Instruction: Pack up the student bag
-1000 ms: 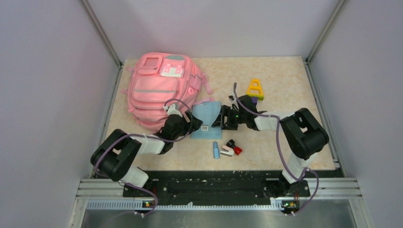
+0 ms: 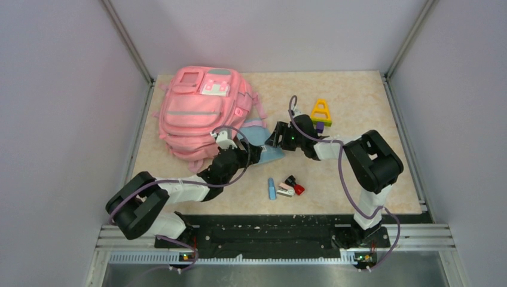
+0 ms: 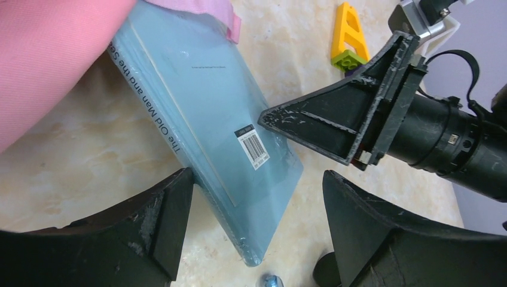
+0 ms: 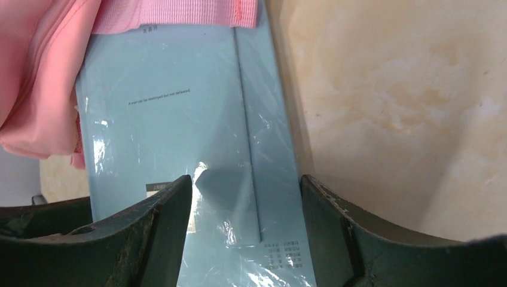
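The pink backpack (image 2: 194,113) fills the back left of the table. A light blue book (image 2: 268,153) with a barcode lies at its lower right, a strap over one end. My left gripper (image 2: 251,149) stands over the book's left side, part open; in the left wrist view the spine (image 3: 155,113) runs up from one fingertip. My right gripper (image 2: 276,134) is at the book's right side; in the right wrist view its fingertips (image 4: 314,191) meet the cover and long edge, fingers apart. Whether either gripper grips the book cannot be told.
A yellow toy piece (image 2: 320,109) with green and purple blocks lies at the back right. A blue stick (image 2: 271,189), a stapler (image 2: 285,192) and a red-black item (image 2: 299,189) lie in front. The table's right side is mostly clear.
The book has turned and shifted toward the back, nearer the backpack. Both grippers have moved with it, the right one toward the back, the left one rightward.
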